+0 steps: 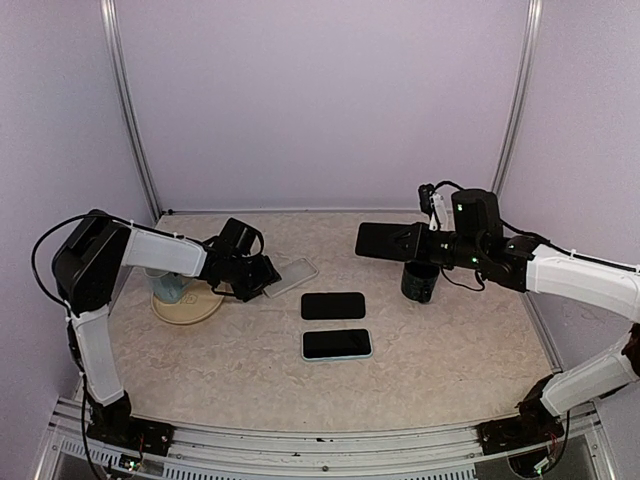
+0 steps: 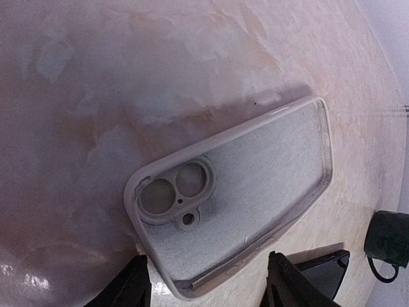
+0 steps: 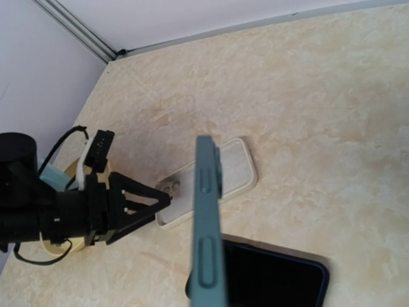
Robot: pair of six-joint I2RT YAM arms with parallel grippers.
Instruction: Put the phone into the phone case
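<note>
The pale, clear phone case (image 2: 268, 160) lies on the table with its open side up, its camera cutout at the left end. My left gripper stands open close to that end; in the left wrist view, a corner of the case appears between the fingers, with no grip visible. In the top view the same gripper (image 1: 266, 286) hides the case's left end. My right gripper (image 1: 418, 240) is shut on a dark phone (image 1: 380, 239), held in the air. Its blue-green edge (image 3: 206, 211) faces the right wrist camera, and the right fingers are hidden there.
Two more phones, a black one (image 1: 333, 306) and a light-edged one (image 1: 337, 344), lie at the table's middle. A dark mug (image 1: 419, 290) stands under the right gripper. Behind the left arm, a yellow plate (image 1: 182, 318) bears a blue cup (image 1: 166, 287).
</note>
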